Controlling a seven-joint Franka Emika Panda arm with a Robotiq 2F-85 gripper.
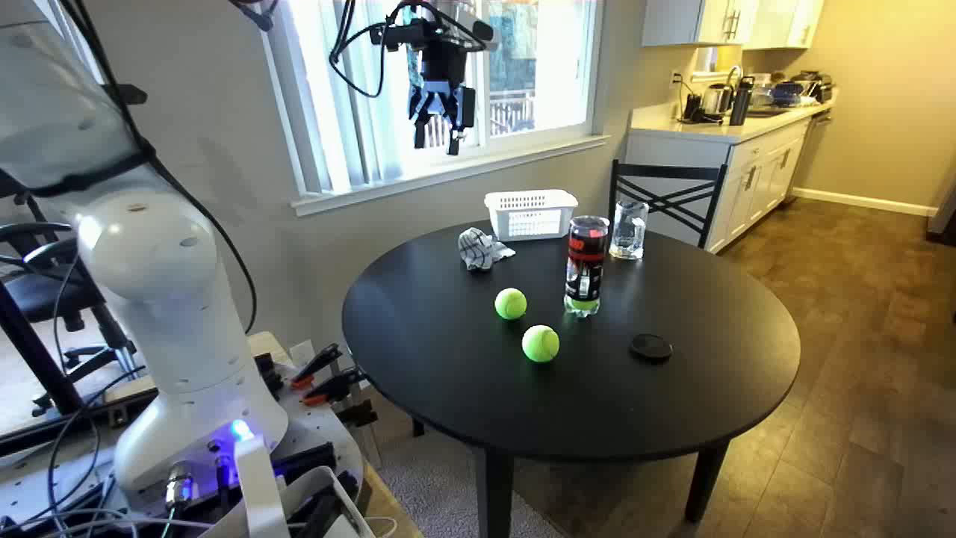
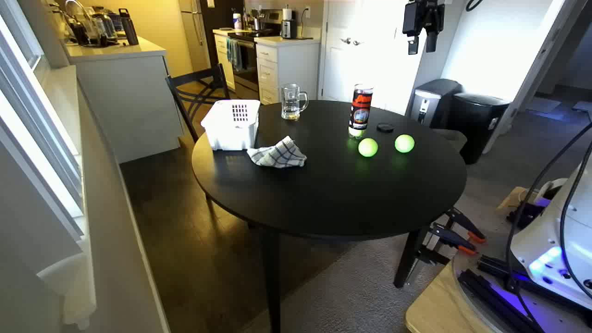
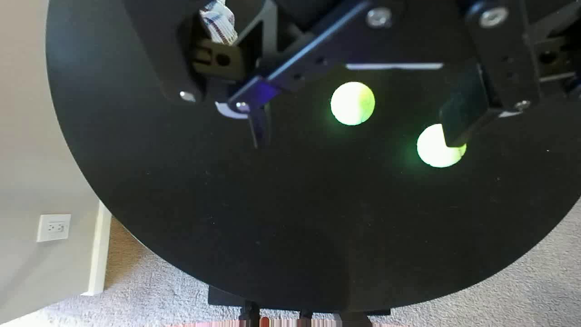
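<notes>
My gripper hangs open high above the table, with nothing between its fingers; in the second exterior view the gripper is at the top right. Two green tennis balls lie apart on the table: one ball farther back, another ball nearer the front. Behind them stands a clear ball can with a black and red label and a green ball showing at its bottom. Its top looks uncovered. A black round lid lies flat to the right. From the wrist, one finger partly covers a ball; the other ball shows whole.
On the round black table also stand a white basket, a glass mug and a crumpled checked cloth. A dark chair is behind the table. The tabletop's front part is clear.
</notes>
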